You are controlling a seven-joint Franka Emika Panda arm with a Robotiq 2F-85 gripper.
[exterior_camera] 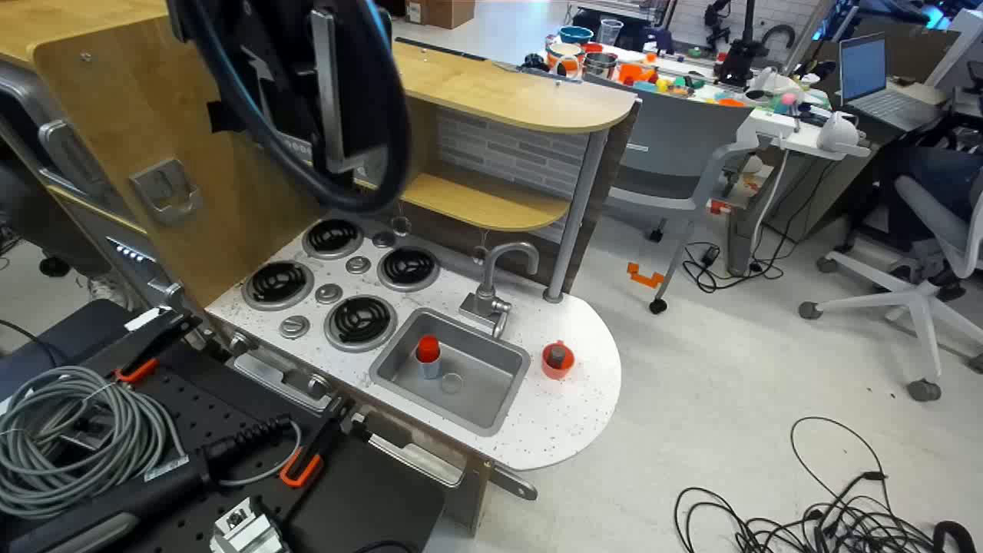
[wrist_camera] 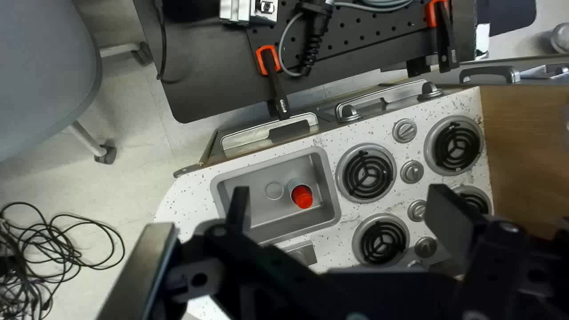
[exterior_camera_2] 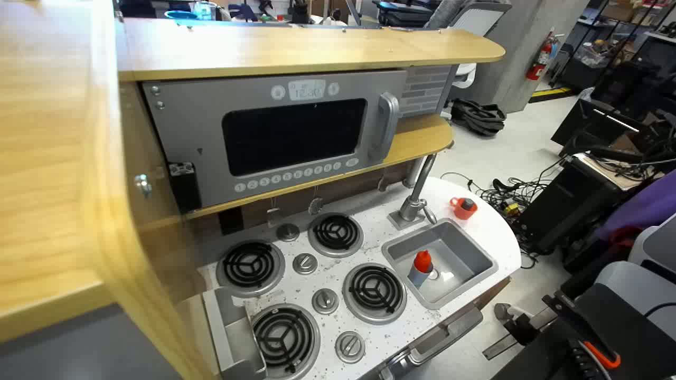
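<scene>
In the wrist view my gripper is open, its two dark fingers spread wide over the toy kitchen counter with nothing between them touching either one. Below them, a small grey-blue container with a red top (wrist_camera: 302, 197) stands in the grey sink (wrist_camera: 250, 175). The same red-topped container (exterior_camera_2: 421, 268) leans slightly in exterior view 2. On the white counter right of the sink sits an orange-red mug (exterior_camera: 557, 360) with a dark item inside it. Part of the black arm (exterior_camera: 304, 101) hangs high over the stove side in exterior view 1.
A curved faucet (exterior_camera: 511, 263) rises behind the sink. Several black burners (exterior_camera: 360, 322) and knobs cover the stove side. Wooden shelves (exterior_camera: 516, 92) and a toy microwave (exterior_camera_2: 298, 133) stand behind the stove. In front is a black table (exterior_camera: 369, 488) with coiled cable (exterior_camera: 83, 433).
</scene>
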